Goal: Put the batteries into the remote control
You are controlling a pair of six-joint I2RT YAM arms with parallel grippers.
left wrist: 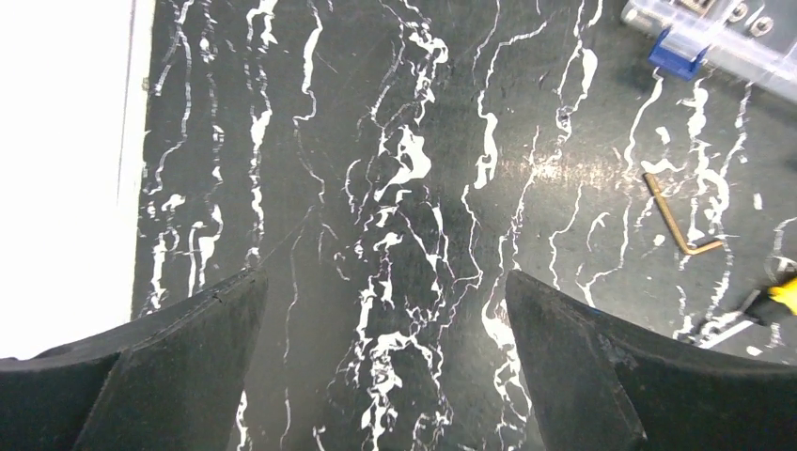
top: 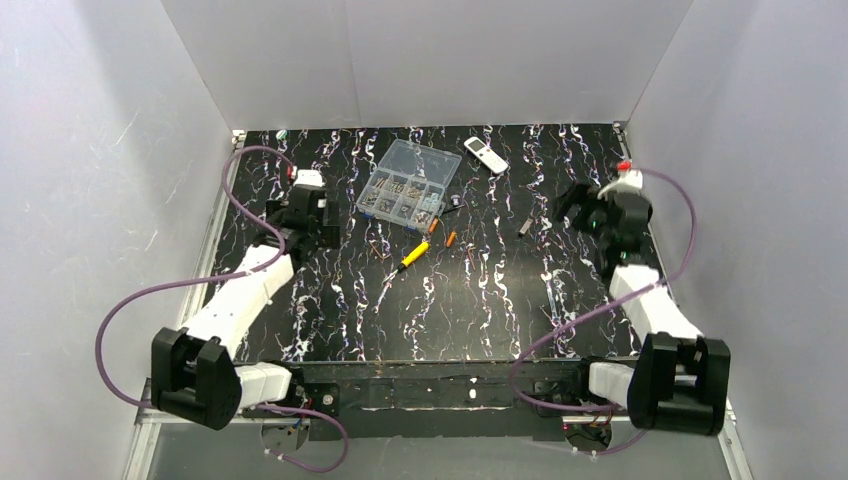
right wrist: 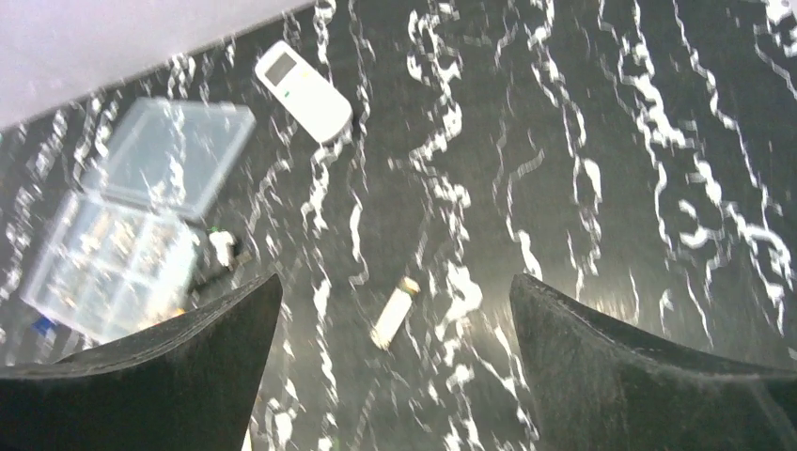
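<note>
A white remote control (top: 486, 155) lies at the back of the table, right of the parts box, also seen in the right wrist view (right wrist: 303, 92). Two small orange cylinders, likely batteries (top: 451, 238), lie mid-table, one beside the box. A small pale cylinder (top: 525, 227) lies farther right, in the right wrist view (right wrist: 395, 312) between the fingertips but below them. My left gripper hangs open over bare table at the left. My right gripper is open over the table at the right, holding nothing.
A clear compartment box of small parts (top: 400, 205) stands back centre with its lid open. A yellow screwdriver (top: 414, 254) and an L-shaped key (left wrist: 669, 211) lie in the middle. The front and side areas are mostly clear, with walls around the table.
</note>
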